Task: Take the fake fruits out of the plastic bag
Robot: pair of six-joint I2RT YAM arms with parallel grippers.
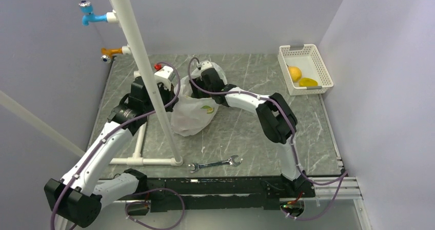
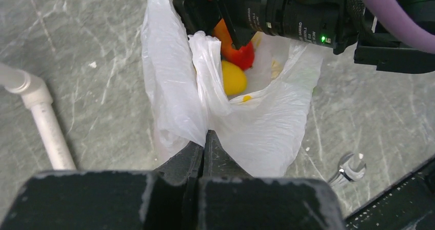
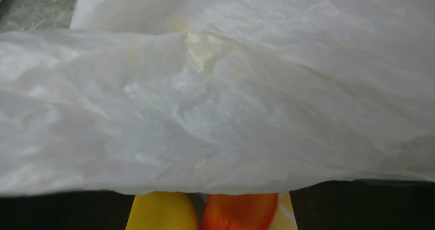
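Note:
The white plastic bag (image 1: 192,118) stands with its mouth spread between my arms. In the left wrist view my left gripper is shut on the bag's gathered rim. Reaching down into the mouth, my right gripper has its fingers apart, with bag film over part of them in its own wrist view. Between its dark fingers show a yellow fruit (image 3: 164,212) and an orange-red fruit (image 3: 240,212), neither clasped. Inside the bag I also see a red fruit (image 2: 243,55) and a yellow fruit (image 2: 234,78).
At the right a white basket (image 1: 313,91) holds an orange-yellow fruit (image 1: 294,73) and a yellow one (image 1: 308,81). A wrench (image 1: 214,164) lies near the front edge. White pipes (image 1: 146,81) rise close to my left arm. Free counter lies between bag and basket.

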